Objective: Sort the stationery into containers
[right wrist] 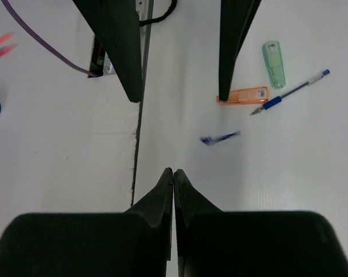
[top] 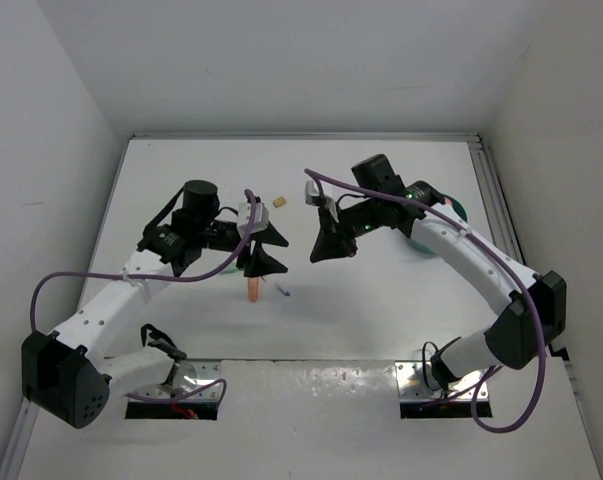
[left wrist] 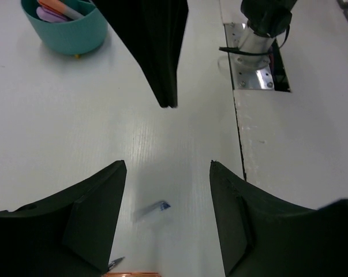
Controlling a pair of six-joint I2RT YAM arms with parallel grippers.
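Note:
My left gripper (top: 270,250) is open with nothing between its fingers, hanging over the table just left of my right gripper (top: 319,250), which is shut with nothing showing between its fingers. Below lies a small blue-tipped item (right wrist: 220,138), blurred. Near it are an orange highlighter (right wrist: 246,96), a green highlighter (right wrist: 274,63) and a blue pen (right wrist: 280,98). A teal bowl (left wrist: 87,34) at the right of the table holds pink, purple and other items, partly hidden by the right arm in the top view.
A small yellow block (top: 284,200) lies at the back of the table (top: 231,160). The front middle is clear. The table's front edge and the arm mounts are at the bottom.

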